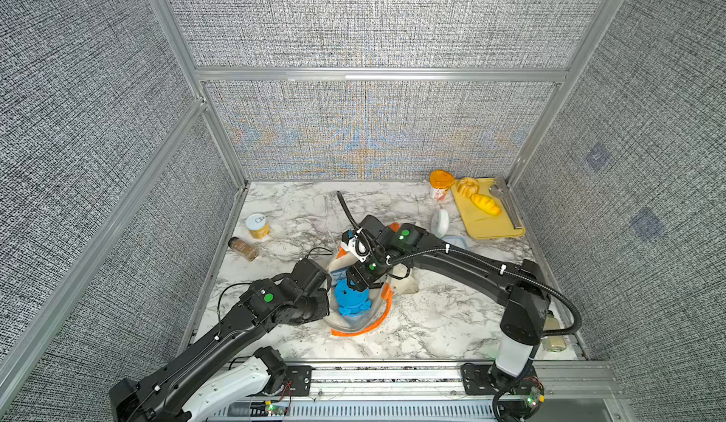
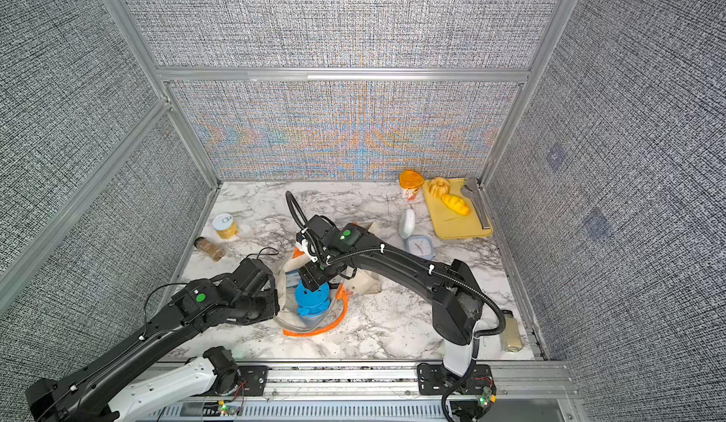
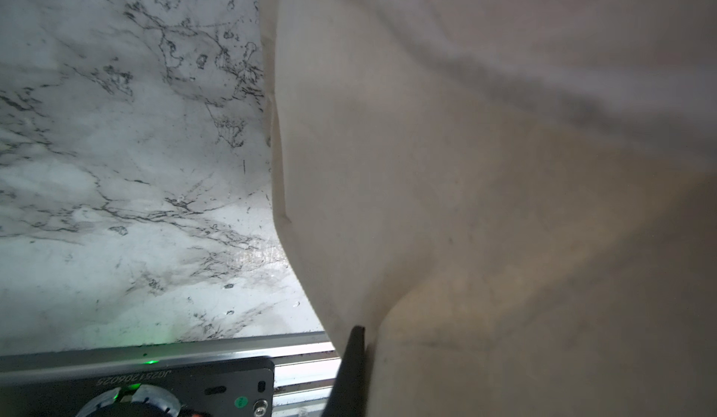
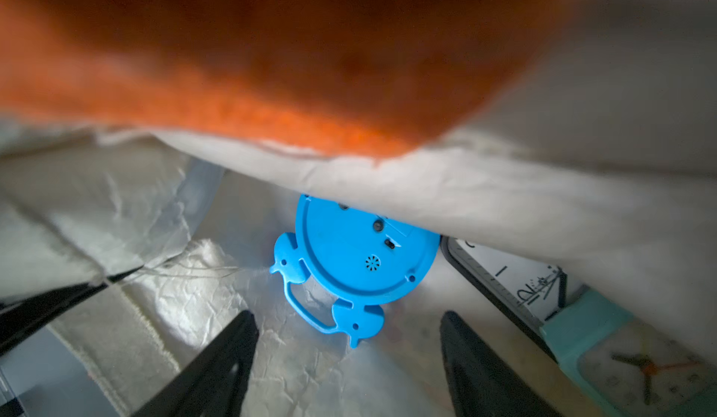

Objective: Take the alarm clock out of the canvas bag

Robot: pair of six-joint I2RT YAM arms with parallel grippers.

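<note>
The canvas bag (image 3: 478,215), with orange trim, lies open at the front middle. My left gripper (image 1: 323,308) is shut on its fabric at the left side. My right gripper hangs inside the opening, fingers apart and empty, above a blue alarm clock (image 4: 358,256) lying face down with its bells and handle toward the gripper. Beside it in the right wrist view are a black-rimmed clock (image 4: 508,282) and a mint clock (image 4: 627,357), both partly hidden by cloth.
A yellow board (image 1: 484,225) with food and a grey wrench-like tool is at back right, an orange cup (image 1: 441,187) beside it. A can (image 1: 257,225) and a jar (image 1: 243,249) stand or lie at left. The back middle is clear.
</note>
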